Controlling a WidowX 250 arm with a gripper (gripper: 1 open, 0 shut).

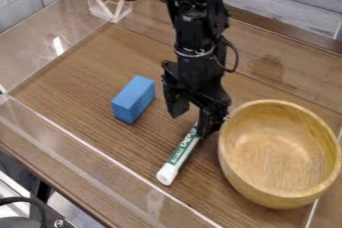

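The black robot arm hangs from the top centre down to the middle of the wooden surface, its gripper point(190, 102) just above the upper end of a white and green marker point(179, 157). The gripper's fingers are open; whether anything is between them is hard to see against the dark body. A blue block point(134, 98) lies to the left of the gripper, and a yellow bowl point(278, 147) stands to its right, close by.
A clear plastic rim runs along the left edge of the wooden surface point(80, 122). The back and left of the surface are clear. A black cable shows at the bottom left corner.
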